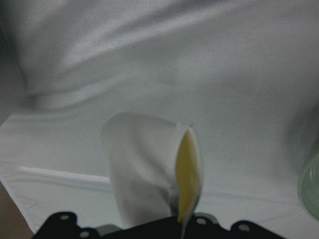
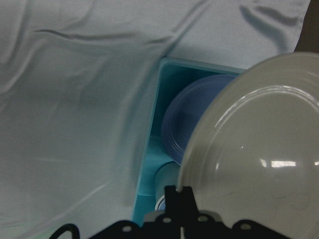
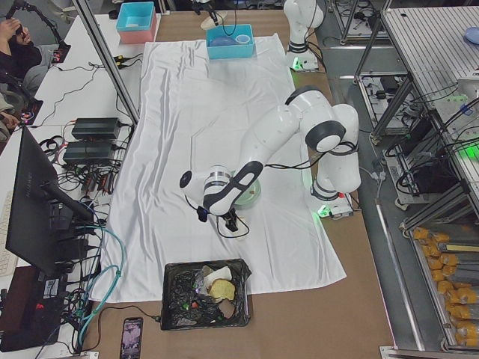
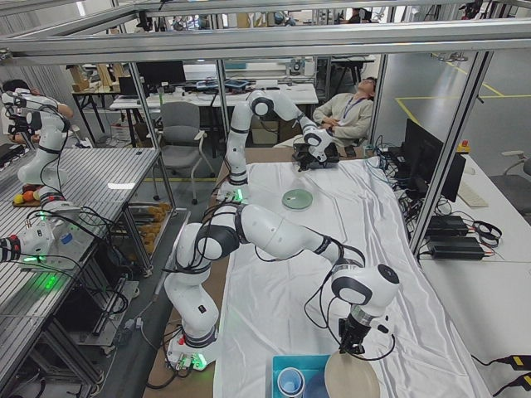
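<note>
In the left wrist view my left gripper is shut on a white paper piece [image 1: 139, 164] with a yellow inside, held over the cloth; a green plate [image 1: 311, 189] sits at the right edge. My right gripper is shut on the rim of a beige plate [image 2: 264, 164], held above a teal bin [image 2: 179, 67]. The bin holds a blue plate [image 2: 182, 119] and a cup [image 2: 167, 177], both partly hidden by the beige plate.
A black-lined bin [image 3: 179, 314] with waste stands at the near end of the white cloth [image 3: 187, 105]. Monitor and cables line the left side in the camera left view. The middle of the cloth is clear.
</note>
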